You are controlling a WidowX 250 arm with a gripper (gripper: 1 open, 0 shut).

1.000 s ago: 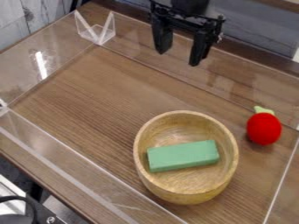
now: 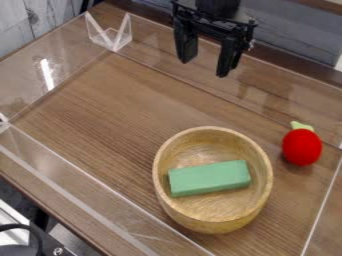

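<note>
The black gripper (image 2: 209,58) is at the top centre of the camera view, open, with two fingers pointing down over bare wood and nothing between them. Below it, toward the front, a round wooden bowl (image 2: 214,208) holds a green rectangular block (image 2: 209,177). A red round object (image 2: 301,148) with a small pale green tip lies on the wooden surface (image 2: 107,120) to the right of the bowl, apart from it.
A clear, V-shaped plastic object (image 2: 110,36) stands at the upper left. The middle and left of the wooden surface are clear. A black cable or fitting shows at the lower left corner.
The gripper has shifted very slightly; the objects have not moved.
</note>
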